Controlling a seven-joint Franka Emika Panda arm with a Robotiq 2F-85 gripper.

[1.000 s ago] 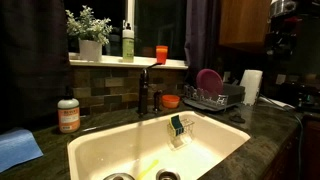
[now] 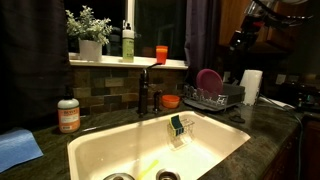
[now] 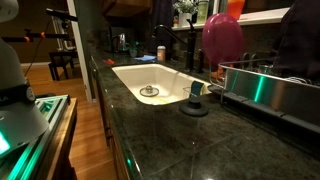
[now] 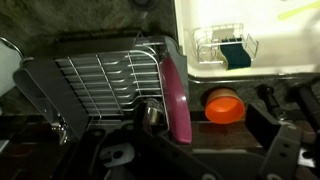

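Observation:
My gripper [image 2: 237, 45] hangs high at the upper right in exterior view 1, above the counter and dish rack, clear of everything. It is open, and nothing shows between its fingers. Below it, the wire dish rack [image 4: 108, 84] holds a red plate [image 4: 176, 100] standing on edge and a metal cup [image 4: 153, 113]. Beside the plate in the wrist view is an orange bowl [image 4: 224, 106]. A wire caddy [image 4: 207, 38] with a dark green sponge [image 4: 235, 56] sits on the sink's inner wall.
The white sink [image 2: 125, 146] holds a yellow item [image 2: 149, 168]. Around it are a black faucet [image 2: 144, 92], an amber soap bottle [image 2: 68, 113] and a blue cloth [image 2: 17, 148]. A paper towel roll [image 2: 251, 86] stands near the rack. The front counter [image 3: 205, 145] is largely clear.
My arm has swung left and forward from the far right edge, bringing the gripper over the rack area. The objects on the counter and in the sink have stayed put.

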